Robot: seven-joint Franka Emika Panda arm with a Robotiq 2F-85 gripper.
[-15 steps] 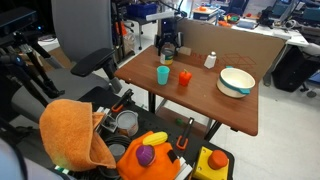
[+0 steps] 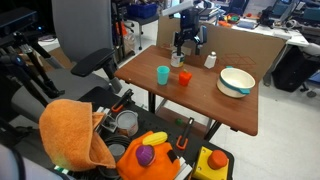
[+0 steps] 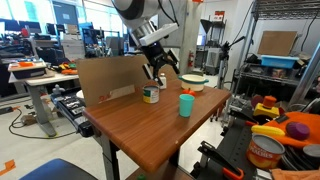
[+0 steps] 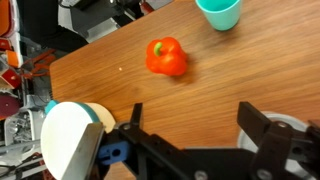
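My gripper is open, its two dark fingers wide apart over bare wood in the wrist view. It hangs above the back of the wooden table in exterior view 1. Close beside it stands a can, seen from above as a pale round can partly covered by the right finger in the wrist view. A red bell pepper lies toward the table's front. Beyond it is a teal cup, cut by the frame's top. A white bowl with a greenish rim rests at the right end.
A white bottle stands near the back, before a brown panel. In front of the table, an orange tray holds toy food beside an orange cloth and metal tins. The table's front middle is clear.
My gripper has moved to the right in exterior view 1, from above the can's left side to its right. The can, cup, red object and bowl appear unmoved.
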